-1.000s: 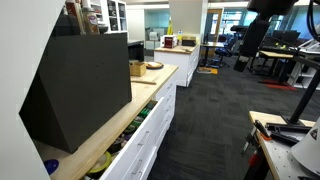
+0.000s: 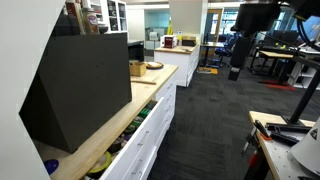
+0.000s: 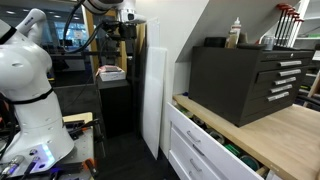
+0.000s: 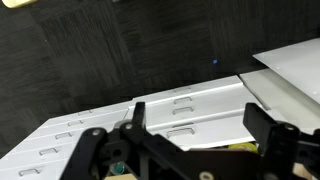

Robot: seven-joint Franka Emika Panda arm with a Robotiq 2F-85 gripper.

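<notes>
My gripper is open, its two dark fingers wide apart in the wrist view with nothing between them. Below it are the white drawer fronts (image 4: 190, 108) and dark floor. In exterior view 1 the gripper (image 2: 235, 72) hangs high over the floor, to the right of the drawers and clear of them. Exterior view 2 shows the gripper (image 3: 128, 32) near the top left. One top drawer (image 3: 205, 144) of the white cabinet is pulled out, with several green and dark items inside. Their exact nature is too small to tell.
A large dark tool chest (image 3: 245, 85) stands on the wooden countertop (image 3: 265, 135). Bottles and tools rest on top of it. Farther along the counter is a small wooden box (image 2: 137, 68). Open carpet (image 2: 195, 130) lies beside the drawers.
In exterior view 1 my gripper has shifted slightly downward and its tilt has changed a little. The pulled-out drawer and the items on the counter look the same.
</notes>
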